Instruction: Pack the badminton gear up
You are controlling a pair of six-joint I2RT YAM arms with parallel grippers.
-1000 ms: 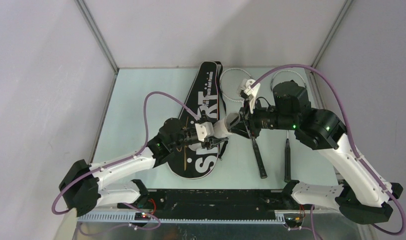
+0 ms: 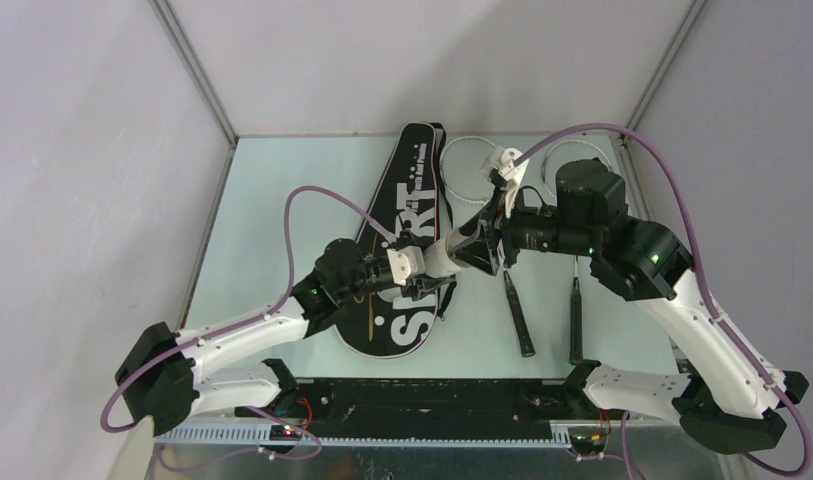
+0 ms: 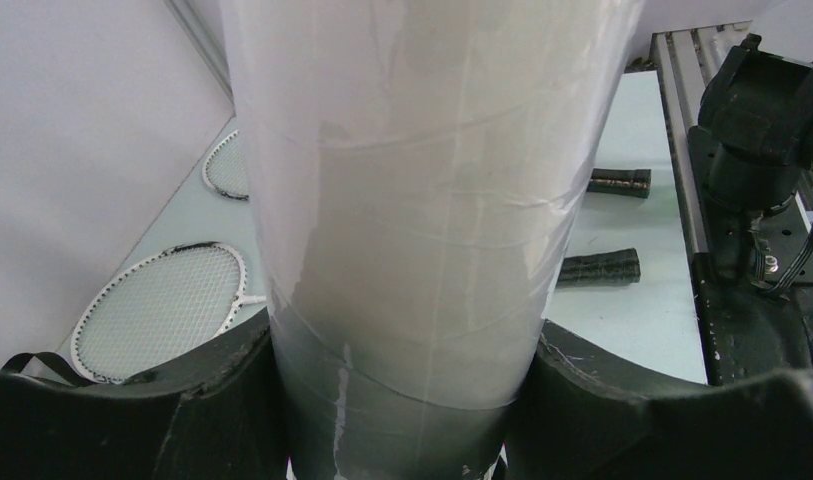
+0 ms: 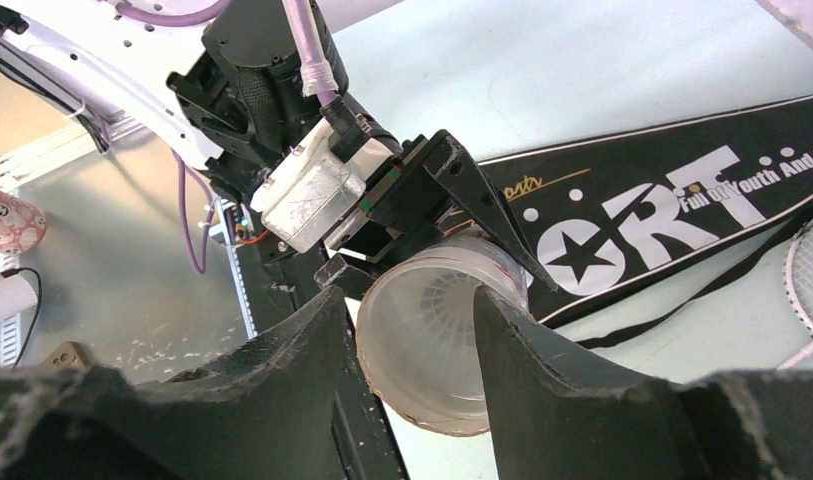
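Observation:
A translucent shuttlecock tube (image 3: 422, 200) is gripped by my left gripper (image 2: 428, 262) above the black badminton bag (image 2: 387, 320); it fills the left wrist view. In the right wrist view its rim circles an open end with a ribbed interior. My right gripper is part open at that end, one finger in front of the opening. Two rackets lie right of the bag, their grips (image 2: 518, 315) toward the front, their heads at the back.
The pale table (image 2: 272, 200) is clear at the left and between walls on three sides. Both arms reach over the middle, close together above the bag.
My right gripper has shifted very slightly at the tube's end over the last second. The left gripper and tube have barely moved; the bag and rackets lie unchanged.

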